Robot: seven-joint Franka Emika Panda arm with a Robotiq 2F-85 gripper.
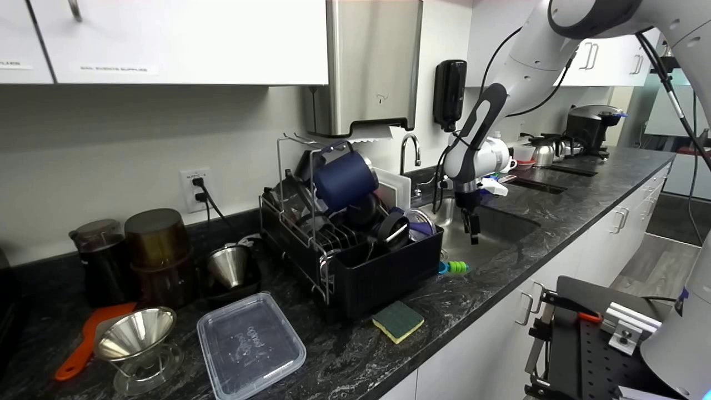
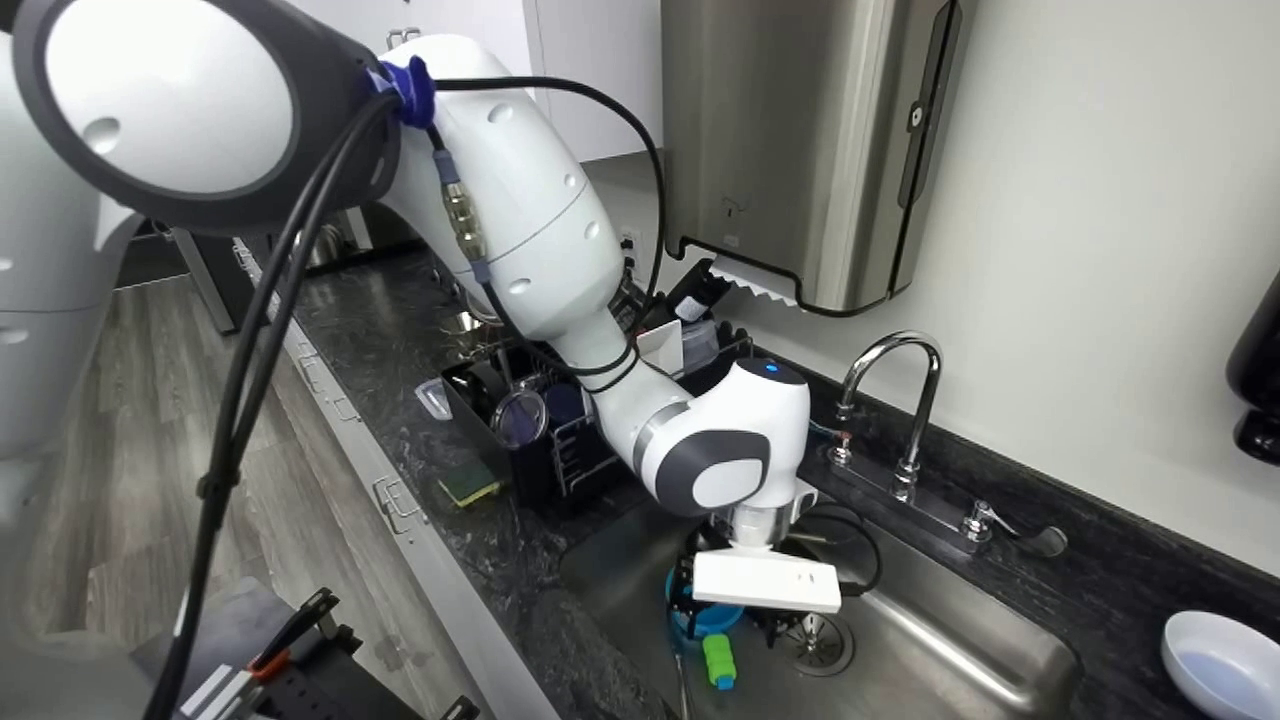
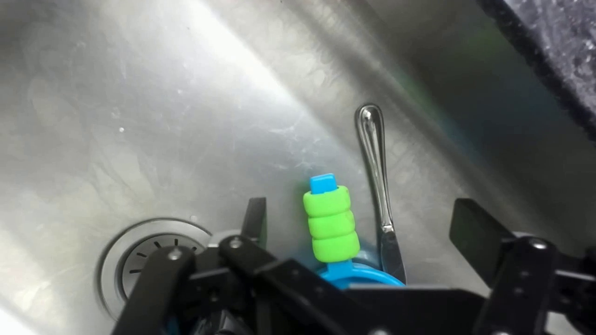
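Note:
In the wrist view my gripper is open over the sink, its dark fingers (image 3: 255,218) wide apart. In that picture a bright green ribbed grip (image 3: 333,225) on a blue utensil (image 3: 357,275) appears between the fingers, not held. The utensil's round blue part is partly covered by the gripper. To the right of the green grip lies a silver knife (image 3: 375,159) on the sink floor. Exterior view 1 has the gripper hanging at the sink opening. From exterior view 2, the white camera housing hides most of the fingers, and the green grip (image 2: 719,660) shows below it.
The steel sink (image 2: 960,642) has a drain (image 2: 821,644) beside the utensil. A chrome faucet (image 2: 930,384) rises at the back. On one side stands a loaded black dish rack (image 1: 393,280), with a sponge (image 1: 397,321) in front. A white bowl (image 2: 1226,666) sits on the counter.

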